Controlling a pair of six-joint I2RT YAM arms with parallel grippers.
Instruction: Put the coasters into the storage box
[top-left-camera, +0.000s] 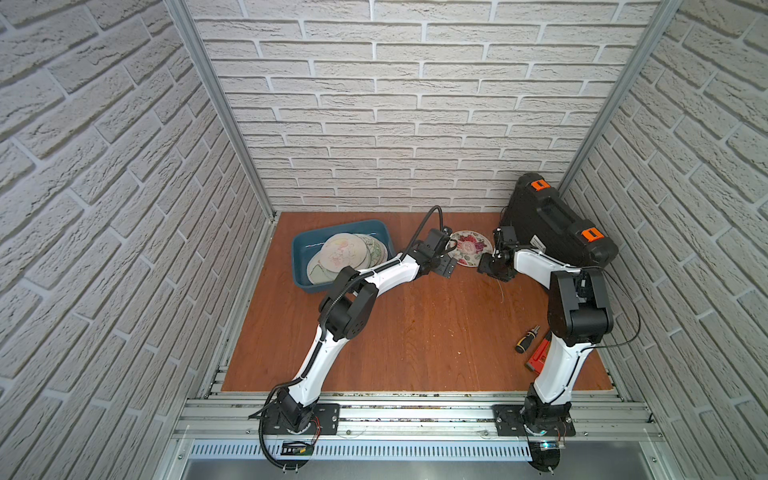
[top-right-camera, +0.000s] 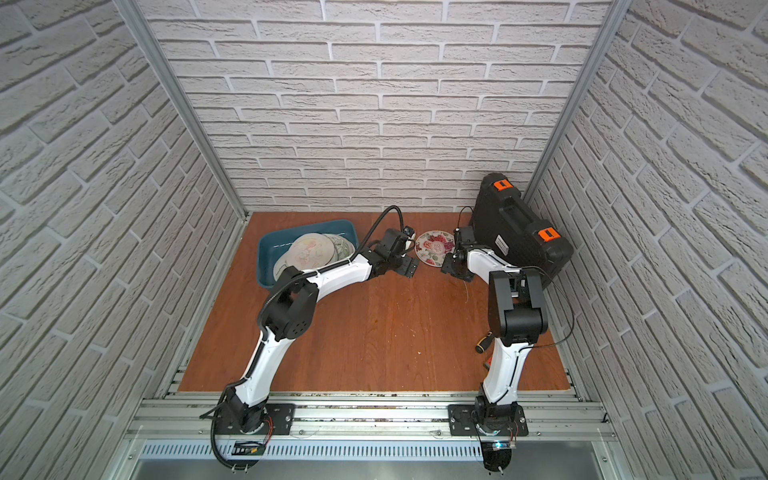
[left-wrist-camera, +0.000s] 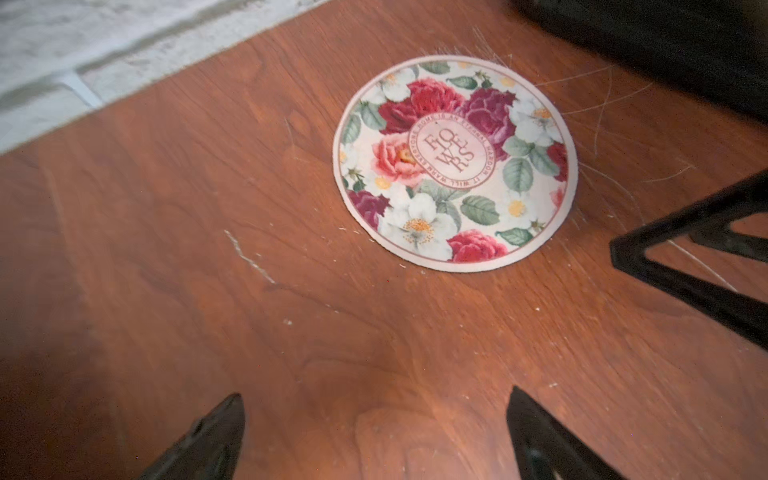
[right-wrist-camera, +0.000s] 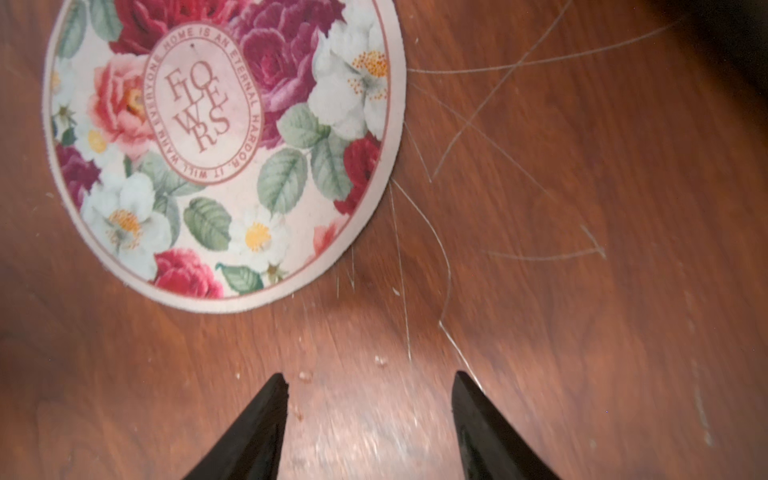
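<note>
A round coaster with a floral print (left-wrist-camera: 454, 160) lies flat on the wooden table (top-left-camera: 416, 336) at the back, right of centre. My left gripper hangs open just to the left of it, nothing between its fingers. My right gripper is open and empty at the coaster's near right side; in the right wrist view the coaster (right-wrist-camera: 224, 232) sits ahead of the fingertips, toward the left. The blue storage box (top-left-camera: 304, 246) on the left holds several coasters (top-left-camera: 342, 249), stacked and overlapping.
A black case (top-left-camera: 552, 216) stands at the back right. A screwdriver (top-left-camera: 525, 341) and a red tool (top-left-camera: 537, 358) lie at the front right, partly behind my right arm. The front middle of the table is clear.
</note>
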